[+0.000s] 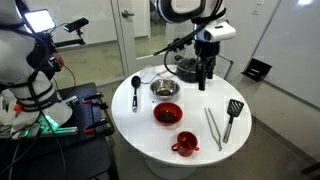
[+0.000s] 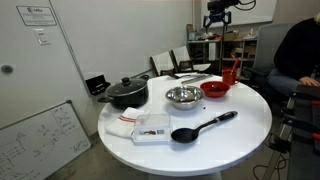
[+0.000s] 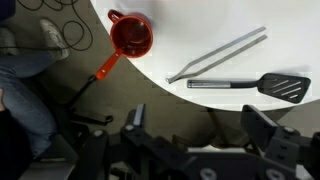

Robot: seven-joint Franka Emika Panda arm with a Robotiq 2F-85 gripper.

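Observation:
My gripper (image 1: 203,78) hangs in the air over the white round table (image 1: 140,130), seen in front of the black pot (image 1: 182,67) in exterior view 1. The wrist view has its dark fingers wide apart at the bottom edge, with nothing between them. Beyond the fingers, silver tongs (image 3: 215,57) and a black spatula (image 3: 250,84) lie near the table edge. A red mug (image 3: 131,36) stands to their left, with a red handle-like piece (image 3: 106,66) sticking out past the table edge.
A red bowl (image 1: 168,114) with dark contents, a metal bowl (image 1: 165,90) and a black ladle (image 1: 135,92) occupy the table's middle and left. A clear container (image 2: 153,128) and white cloth (image 2: 122,122) lie nearby. White tabletop is free around the tongs.

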